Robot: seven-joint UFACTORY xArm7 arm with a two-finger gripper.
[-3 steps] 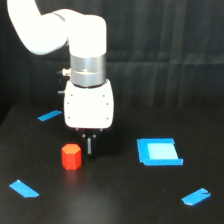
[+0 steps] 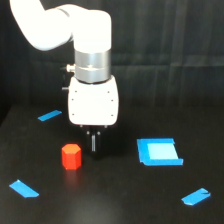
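A small red block [image 2: 71, 156] stands on the dark table at the left. My white gripper [image 2: 94, 146] hangs just to the right of the block and apart from it in the picture, pointing down. Its thin dark fingers blend into the dark background, so how far apart they are is hard to make out. No object shows between them.
At the right lies a pale light-blue square [image 2: 161, 151] framed with blue tape. Blue tape strips lie on the table at the back left [image 2: 50, 115], front left [image 2: 23, 188] and front right [image 2: 196, 197]. The front middle is clear.
My gripper has shifted slightly to the right, away from the red block. The block and the taped square have not moved.
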